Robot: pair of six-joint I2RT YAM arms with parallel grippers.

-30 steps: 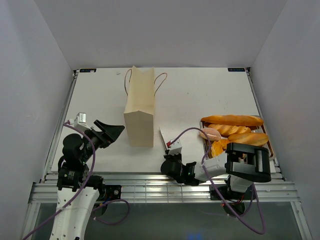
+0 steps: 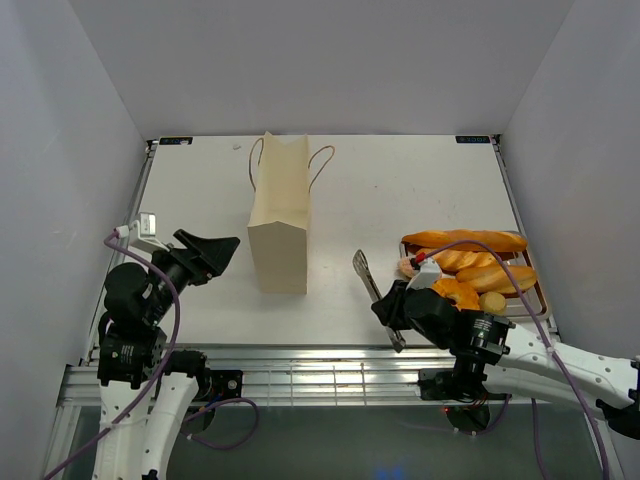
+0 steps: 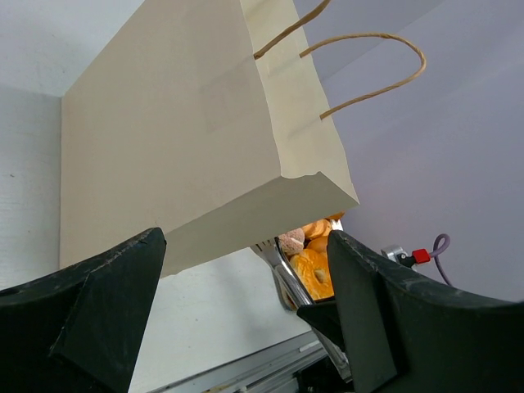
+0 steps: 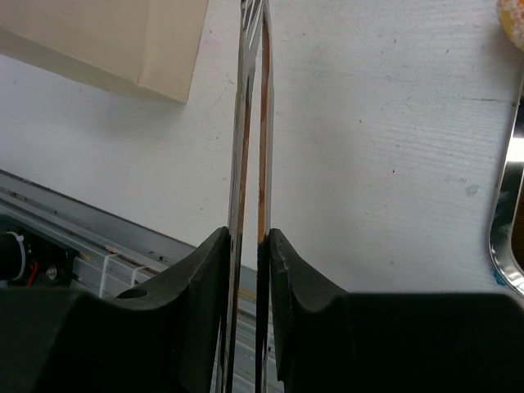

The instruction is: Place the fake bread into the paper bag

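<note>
Upright on the white table stands the tan paper bag [image 2: 278, 258], its mouth facing up and two handles showing. My left gripper [image 2: 212, 256] is open just to its left, and the bag fills much of the left wrist view beyond the spread fingers [image 3: 102, 315]. My right gripper is shut on metal tongs [image 4: 244, 131], whose two arms run close together up the right wrist view. At the right of the table, the fake bread, such as a baguette [image 2: 465, 241] and an orange ring loaf [image 2: 457, 292], lies in a tray.
The tray's metal rim [image 4: 496, 225] appears at the right edge of the right wrist view. Bare table [image 2: 370, 200] lies between bag and tray. A metal rail [image 2: 320, 378] runs along the front edge.
My right arm has moved right and slightly up in the top view, carrying the tongs from beside the bag toward the tray. The left arm shifted slightly left early on; the bag stayed put.
</note>
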